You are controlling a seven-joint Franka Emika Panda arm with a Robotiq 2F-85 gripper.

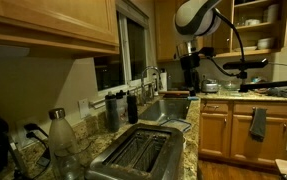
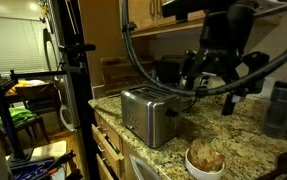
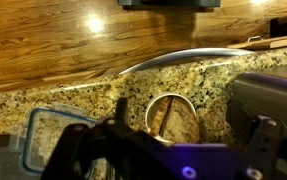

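My gripper hangs over the counter with its two dark fingers wide apart, nothing held between them. Seen from above in the wrist view, a white bowl (image 3: 192, 104) with brown bread-like food (image 3: 181, 123) in it lies below the gap. In exterior view 2 the same bowl (image 2: 192, 170) stands on the granite counter, apart from and below the gripper (image 2: 209, 92). A steel toaster (image 2: 151, 117) is left of the bowl there. Exterior view 1 shows the toaster (image 1: 138, 150) large in front and the arm farther back.
A clear container (image 3: 48, 130) lies on the counter left of the bowl in the wrist view. Bottles (image 2: 279, 108) stand at the back right in exterior view 2. A sink (image 1: 166, 110) is farther along. Wooden cabinets overhang the counter.
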